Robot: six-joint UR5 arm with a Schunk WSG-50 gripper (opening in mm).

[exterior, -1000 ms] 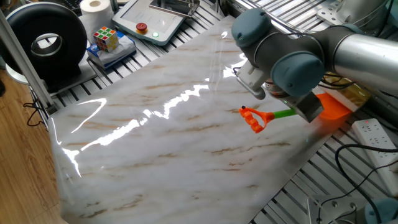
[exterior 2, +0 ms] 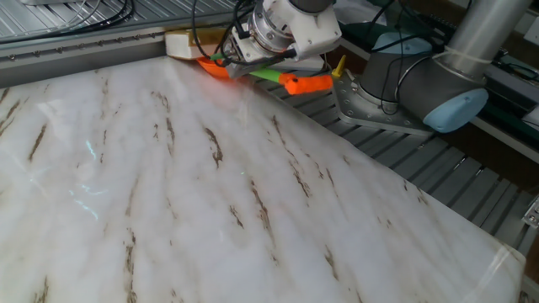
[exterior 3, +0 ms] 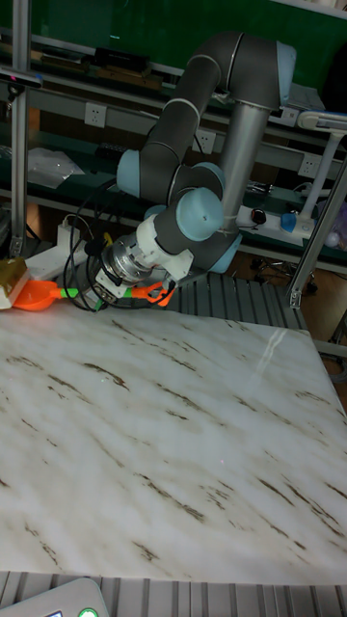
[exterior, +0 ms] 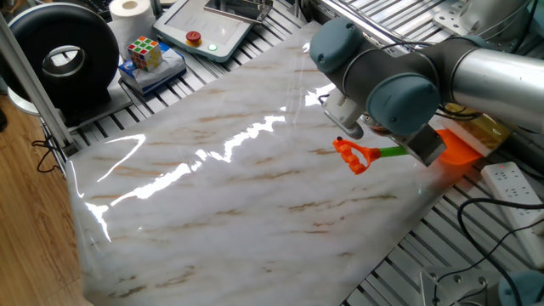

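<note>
A toy shovel has an orange handle (exterior: pixel 351 156), a green shaft (exterior: pixel 393 151) and an orange blade (exterior: pixel 459 148), held up off the surface by my gripper toward the right-hand corner of the marble-patterned table. My gripper (exterior: pixel 421 146) is low over the shaft, between handle and blade. In exterior view 2 the handle (exterior 2: pixel 306 84) sticks out on one side of the gripper (exterior 2: pixel 237 69), and part of the blade (exterior 2: pixel 217 67) on the other. Exterior view 3 likewise shows the blade (exterior 3: pixel 39 295) left of the gripper (exterior 3: pixel 103 295). Its fingertips and their hold on the shaft are hidden.
A box (exterior: pixel 486 132) stands against the blade, with a white power strip (exterior: pixel 514 191) and cables nearby. At the far left are a Rubik's cube (exterior: pixel 145 53), a blue box (exterior: pixel 153 72) and a black spool (exterior: pixel 59 59). Most of the marble surface (exterior: pixel 246 229) is bare.
The shovel's handle has shifted slightly right and up in exterior view 1 and turned a little. The arm has moved slightly; its upper joint sits a bit further left and lower.
</note>
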